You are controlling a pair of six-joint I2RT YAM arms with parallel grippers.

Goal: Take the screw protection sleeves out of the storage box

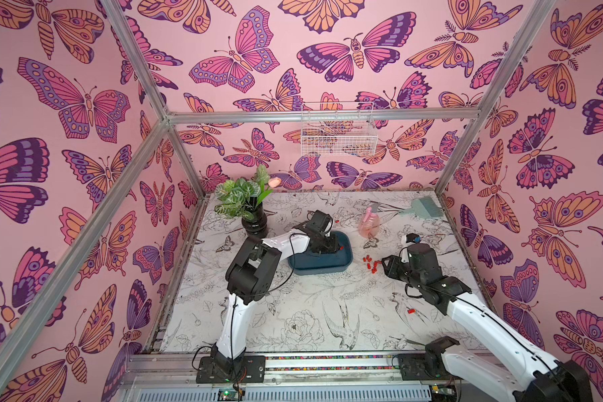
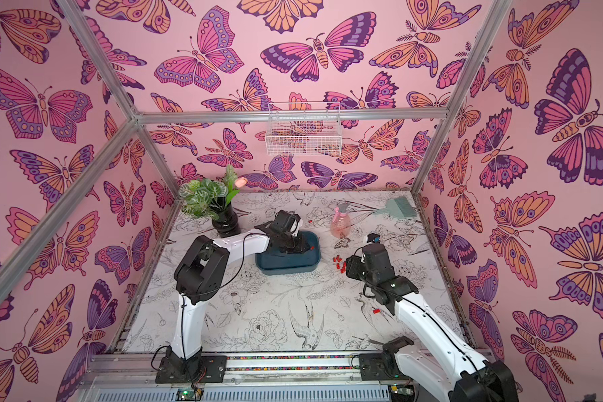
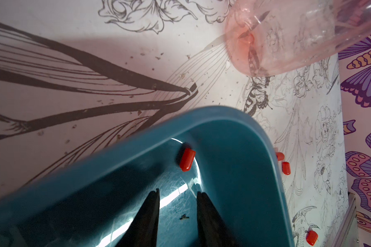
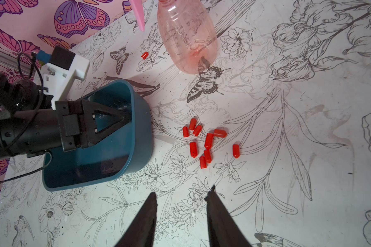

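One red sleeve [image 3: 187, 159] lies on the floor of the blue storage box [image 3: 251, 123], close to a rounded corner. My left gripper reaches down into the box, open and empty, its fingertips a little short of that sleeve in the left wrist view. On the table beside the box lies a loose group of several red sleeves [image 4: 209, 140]. Over the table to the right of this group my right gripper stands open, only bare table showing between its fingers. Single sleeves also lie apart, one behind the box [image 4: 144, 55] and one toward the front right [image 1: 410, 311].
A pink translucent spray bottle [image 1: 368, 223] stands behind and right of the box. At the back left is a potted plant [image 1: 254, 221], at the back right a green dustpan-like thing [image 1: 426, 207]. The table's front middle is largely clear.
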